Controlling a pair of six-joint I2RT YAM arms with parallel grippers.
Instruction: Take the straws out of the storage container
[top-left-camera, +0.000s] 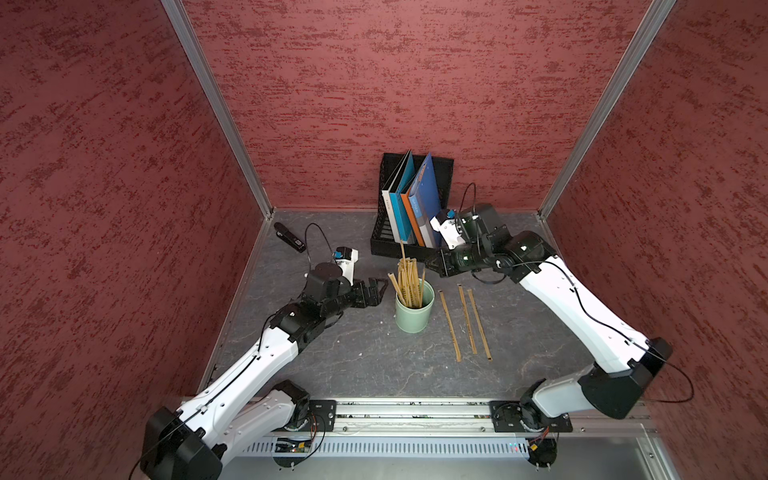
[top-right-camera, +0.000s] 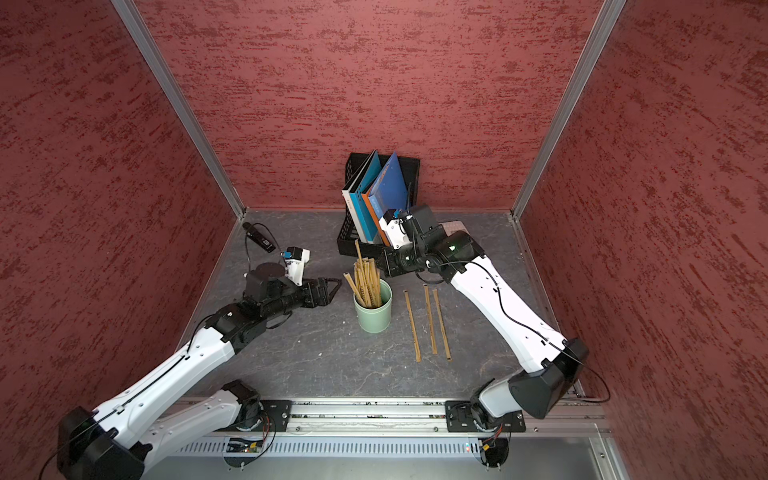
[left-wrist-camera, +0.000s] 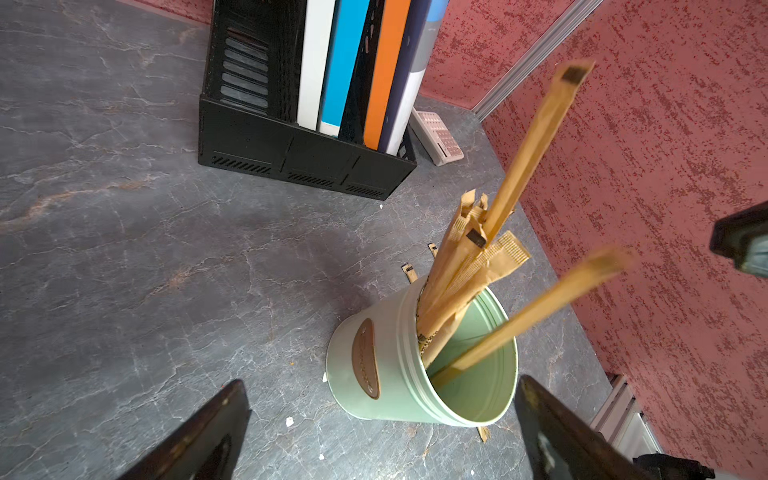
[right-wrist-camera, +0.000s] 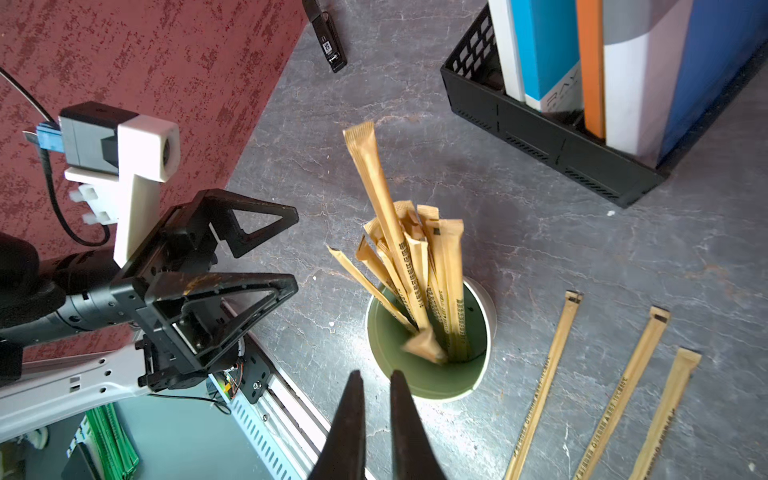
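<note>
A green container (top-left-camera: 413, 318) holds a bundle of paper-wrapped straws (right-wrist-camera: 440, 280), one standing taller than the others. Three loose straws (top-right-camera: 411, 324) lie side by side on the table right of the container. My left gripper (top-left-camera: 377, 292) is open just left of the container, at about straw height, with nothing between its fingers. My right gripper (top-left-camera: 432, 262) is above the container's back right, raised over the straws; in its wrist view the fingertips are blurred at the bottom, with no straw visibly held.
A black file rack (right-wrist-camera: 544, 152) with binders stands behind the container. A black stick-like object (top-left-camera: 289, 237) lies at the back left, and a calculator (left-wrist-camera: 434, 136) at the back right. The table's front left is mostly clear.
</note>
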